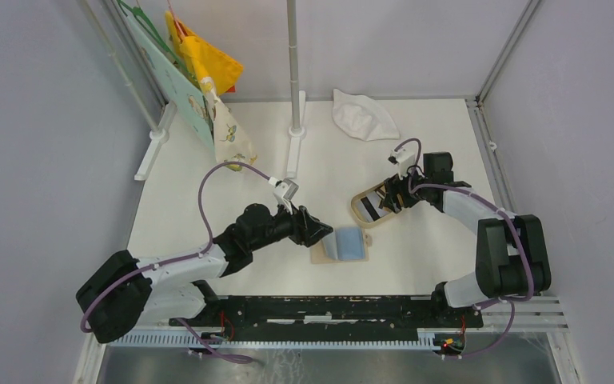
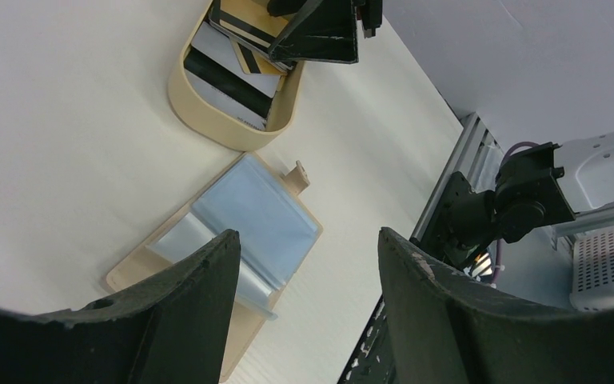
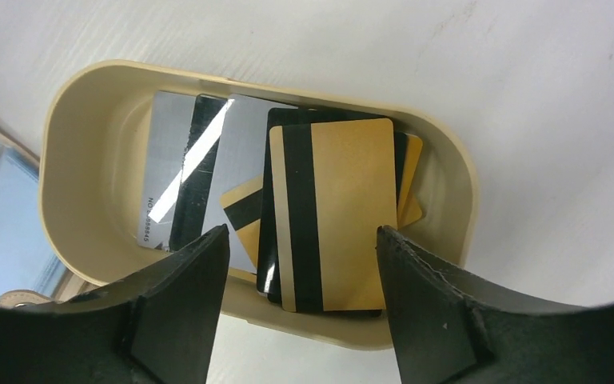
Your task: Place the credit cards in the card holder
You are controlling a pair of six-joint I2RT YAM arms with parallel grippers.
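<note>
Several cards lie in a tan oval tray [image 3: 88,160]. A gold card with a black stripe [image 3: 352,208] is uppermost, over other black and gold ones; grey cards [image 3: 236,156] lie toward the tray's other end. My right gripper is open above the tray, its fingers on either side of the gold card's near part, and I see no card pinched. The card holder [image 2: 256,212], tan with a blue panel and a pale clear flap [image 2: 184,238], lies unfolded on the table. Open and empty, my left gripper [image 1: 313,230] hangs at the holder's left side.
A white cloth [image 1: 364,117] lies at the back of the table, and a stand's white foot [image 1: 296,140] is at back centre. Hanging cloths [image 1: 224,112] fill the back left. Right of the holder the table is bare.
</note>
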